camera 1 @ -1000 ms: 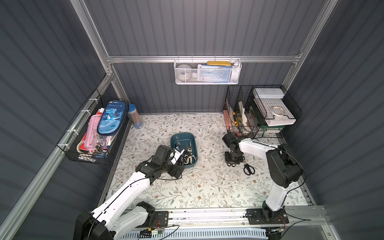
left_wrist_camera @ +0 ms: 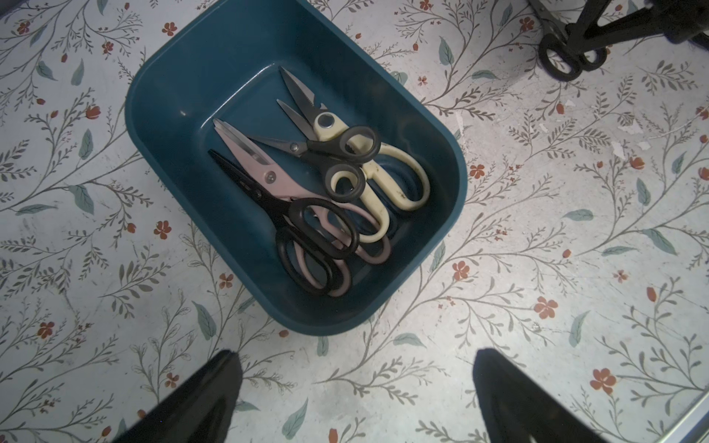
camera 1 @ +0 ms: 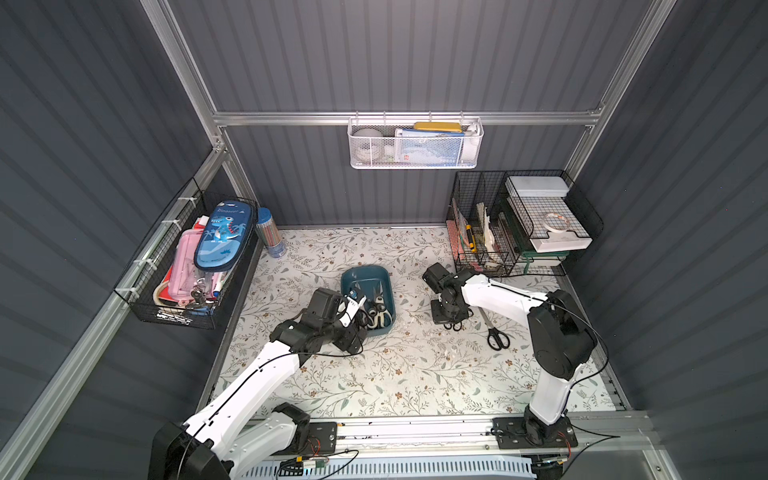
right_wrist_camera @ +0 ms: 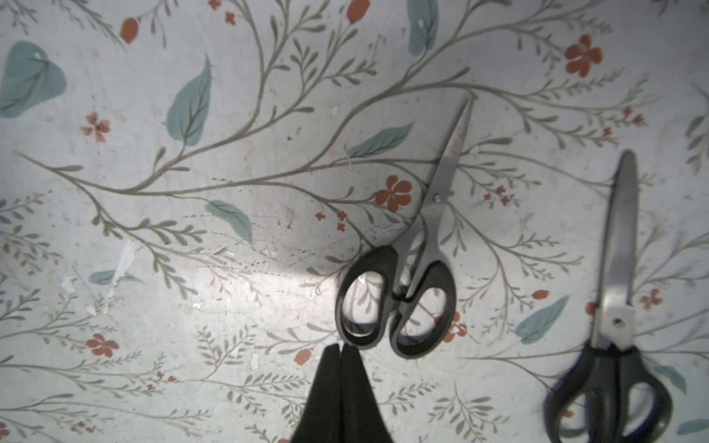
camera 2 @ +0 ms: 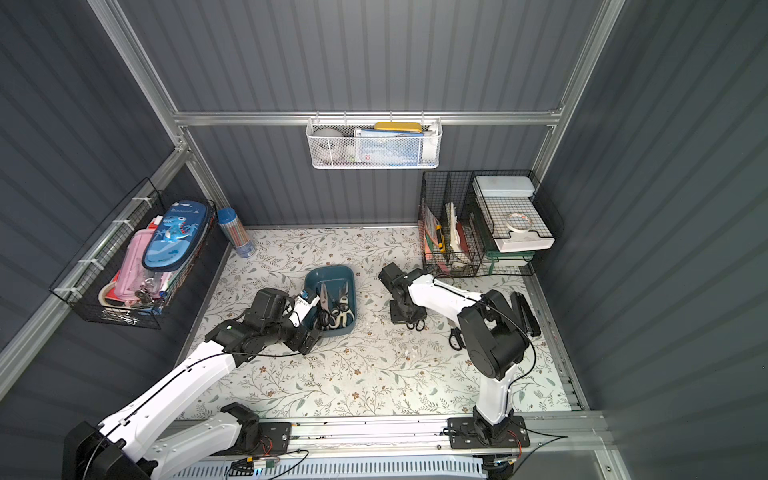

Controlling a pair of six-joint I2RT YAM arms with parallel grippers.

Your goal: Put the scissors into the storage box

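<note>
A teal box [left_wrist_camera: 184, 184] holds several scissors in pink, cream and black. My left gripper stands open at its near side, empty. On the table to the right lie two black-handled scissors, a smaller pair [right_wrist_camera: 424, 243] and a larger one [right_wrist_camera: 619, 317]. My right gripper is shut with nothing between its fingers, its tips just below the smaller pair's left handle; whether they touch cannot be told.
A wire rack [camera 1: 512, 264] with papers and boxes stands at back right, a wire basket [camera 1: 172, 312] at left, and a blue-lidded container [camera 1: 272, 236] at back left. The table between box and scissors is clear.
The left arm and box look unchanged.
</note>
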